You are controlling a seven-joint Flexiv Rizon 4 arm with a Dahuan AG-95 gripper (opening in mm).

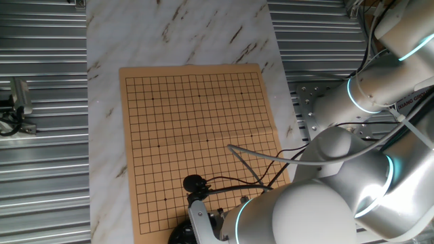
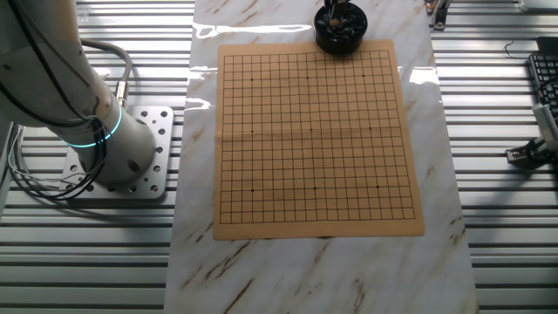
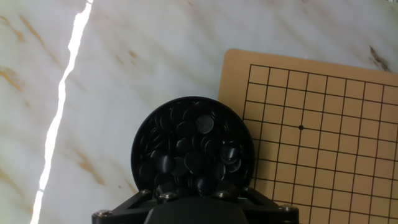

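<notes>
A round black bowl [image 3: 138,155] filled with black Go stones [image 3: 194,163] stands at one edge of the tan Go board [image 3: 235,81]. In exterior view 2 the bowl [image 2: 342,40] overlaps the far edge of the board [image 2: 318,229], whose grid is bare. Dark tips of my gripper [image 2: 332,12] come down over the bowl at the top of that view. The wrist view has the gripper body [image 3: 196,210] along its bottom edge, covering the near side of the bowl. How the fingers stand, and whether a stone is between them, is not visible.
The board lies on a white marbled tabletop [image 2: 305,275] with open room around it. My arm [image 1: 315,213] and its loose cables [image 1: 308,161] hang over the board's near right corner in exterior view 1. Ribbed metal [image 1: 41,183] flanks the tabletop.
</notes>
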